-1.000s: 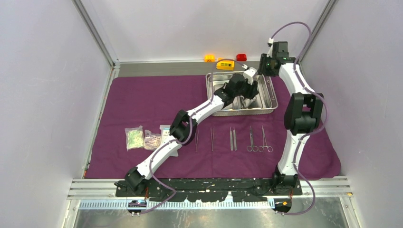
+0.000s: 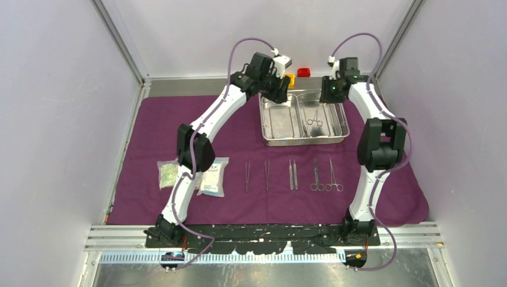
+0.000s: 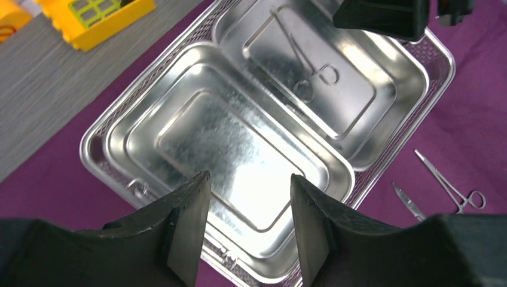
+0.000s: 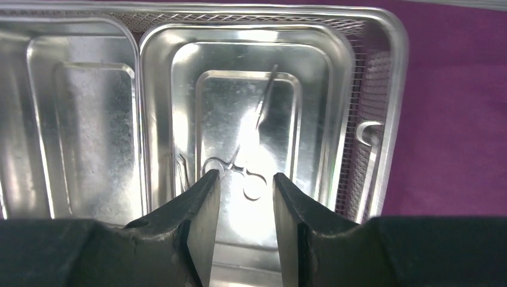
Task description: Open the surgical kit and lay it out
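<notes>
A metal mesh tray [image 2: 304, 143] with two steel inner pans stands at the back of the purple cloth. The left pan [image 3: 239, 161] looks empty. Inside the right pan lie ring-handled scissors or forceps [image 4: 244, 143], and a thin bent tool [image 4: 182, 172] rests along its left wall. My left gripper is over the left pan, fingers apart with nothing between. Above the right pan my right gripper also stands open and empty, its fingertips near the ring handles in view. On the cloth lie tweezers [image 2: 247, 177], scalpel handles [image 2: 293, 176] and scissors [image 2: 333, 176] in a row.
Yellow [image 2: 290, 79] and red [image 2: 304, 72] items stand behind the tray on the grey strip. Packets [image 2: 169, 175] lie at the cloth's front left, partly under the left arm. The cloth's back left and right side are bare.
My left gripper has withdrawn from the right pan, moving up and left over the left pan. The right gripper has come slightly left over the right pan.
</notes>
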